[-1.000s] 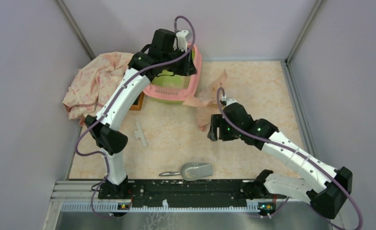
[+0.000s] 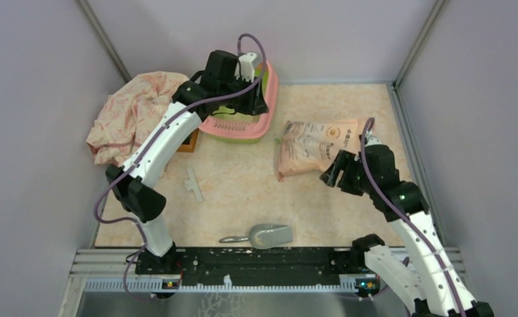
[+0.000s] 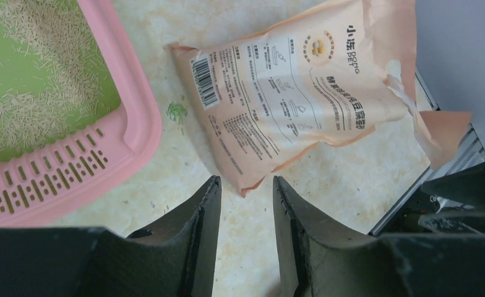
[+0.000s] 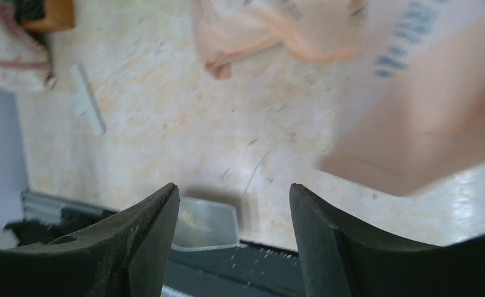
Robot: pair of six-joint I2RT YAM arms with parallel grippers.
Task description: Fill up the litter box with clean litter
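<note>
The pink and green litter box (image 2: 266, 119) stands at the back, with pale pellet litter (image 3: 60, 68) over part of its green floor. The opened paper litter bag (image 2: 312, 145) lies flat to its right. My left gripper hangs over the box's right part, part open, fingertips a little apart with nothing between. My right gripper (image 2: 335, 172) is open at the bag's front right corner; its wrist view shows a blurred piece of bag beside the fingers, none between them. A metal scoop (image 2: 268, 235) lies at the front edge.
A pink patterned cloth (image 2: 131, 112) covers the back left, over a wooden box (image 2: 187, 144). A white clip-like tool (image 2: 193, 185) lies left of centre. The middle of the table is clear.
The bag has gone from raised and crumpled to lying flat. My right gripper has moved right with it, now sitting at its corner. My left gripper has shifted slightly left and forward.
</note>
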